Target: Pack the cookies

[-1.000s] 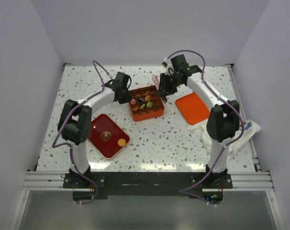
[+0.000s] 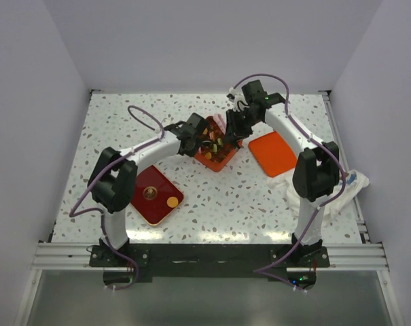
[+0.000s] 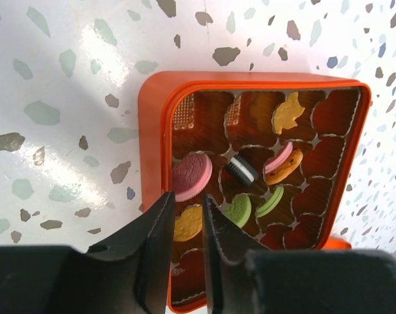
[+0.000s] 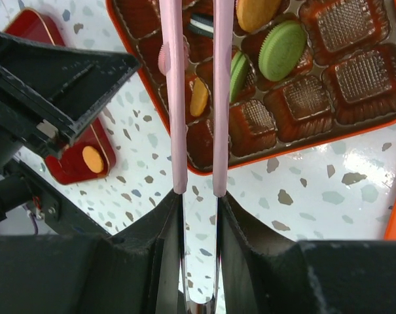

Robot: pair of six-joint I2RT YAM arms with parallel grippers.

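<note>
An orange compartment box (image 3: 152,131) holds assorted cookies, including a pink one (image 3: 191,173), a green one (image 4: 281,51) and a yellow one (image 3: 289,114); some compartments are empty. At the box's left side is my left gripper, fingers slightly apart, their tips over its edge; whether they touch it is unclear. My right gripper is shut on pink-tipped metal tongs (image 4: 178,131), whose tips extend over the box.
A dark red tray (image 2: 154,210) with a few round items lies at front left. An orange mat (image 2: 273,153) and a white cloth (image 2: 348,187) lie to the right. The front middle of the table is clear.
The box has turned to sit diagonally. My left gripper has moved right and toward the front with its side. The right arm and tongs have moved slightly.
</note>
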